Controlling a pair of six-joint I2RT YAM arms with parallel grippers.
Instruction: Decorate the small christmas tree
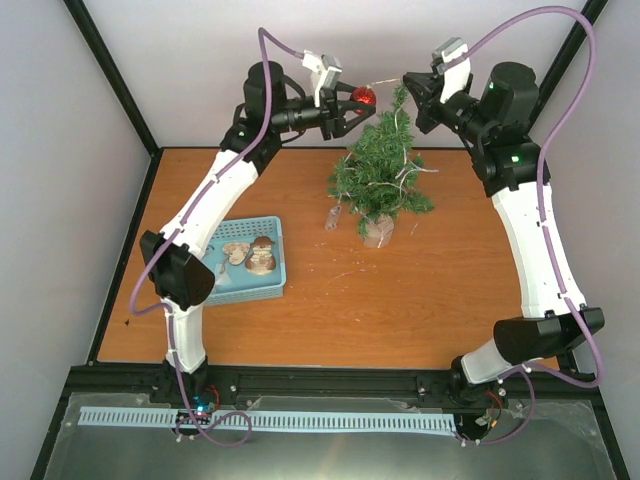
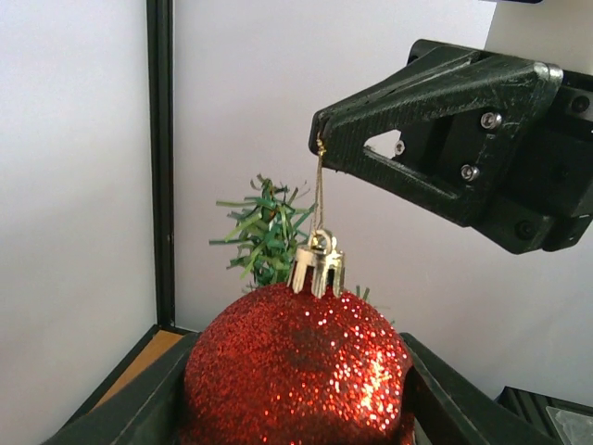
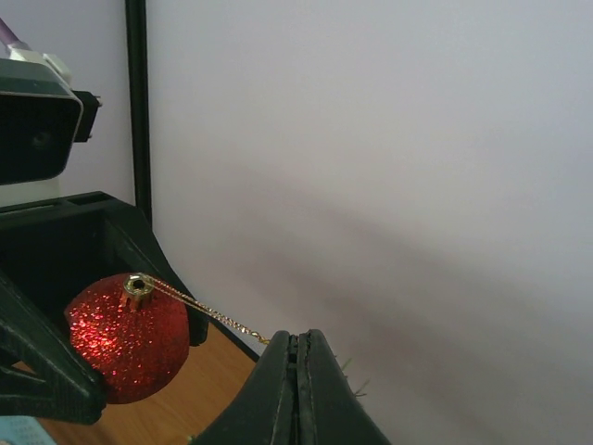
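A glittery red ball ornament is held between the fingers of my left gripper, its gold cap facing up in the left wrist view. From that cap a gold string runs taut to the fingertips of my right gripper, which is shut on the string's far end. The small green tree stands on the table below both grippers; its top shows behind the ball in the left wrist view. A thin garland lies on its branches, and a clear ornament is at its lower left.
A blue basket with several ornaments stands on the left of the wooden table. The table's middle and right are mostly clear. The back wall is close behind the grippers.
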